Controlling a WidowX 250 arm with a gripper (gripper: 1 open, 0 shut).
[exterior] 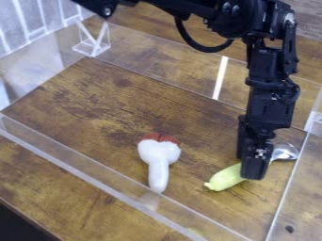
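The black gripper [257,158] reaches down at the right of the board, its fingertips low over the upper end of a pale yellow-green elongated object [227,177] and beside a silver piece [284,152], perhaps a spoon or utensil, partly hidden behind it. Whether the fingers are closed on either item cannot be made out. A white object with a rounded red-topped head and a narrow handle [158,162] lies left of the gripper.
A clear plastic border [88,155] runs round the wooden work surface. A white bracket [94,38] stands at the upper left. The left of the board is bare.
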